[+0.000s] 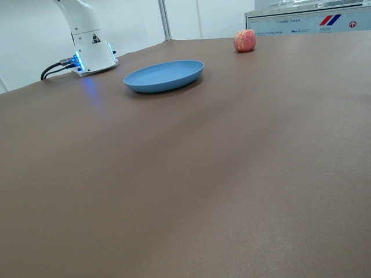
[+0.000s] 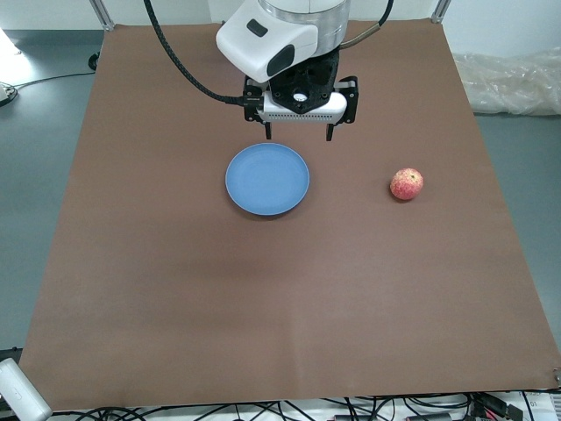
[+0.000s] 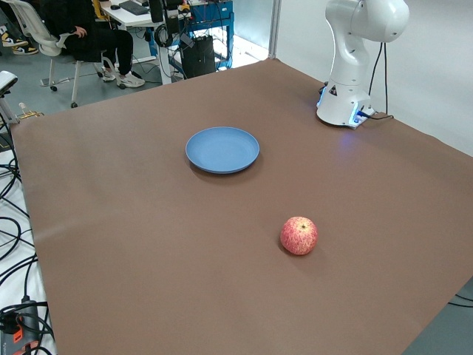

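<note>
My gripper hangs over the back of the table in the left view, its two black fingers spread apart with nothing visible between them. A flat blue plate lies just in front of and below it. A red, mottled apple rests on the bare tabletop, apart from the plate, to its right in the left view. In the top and right views the arm's base shows, while the gripper is out of sight.
The brown table is otherwise clear. Cables run along its edge, and a white cylinder is at the lower left of the left view. The right view shows a seated person beyond the table.
</note>
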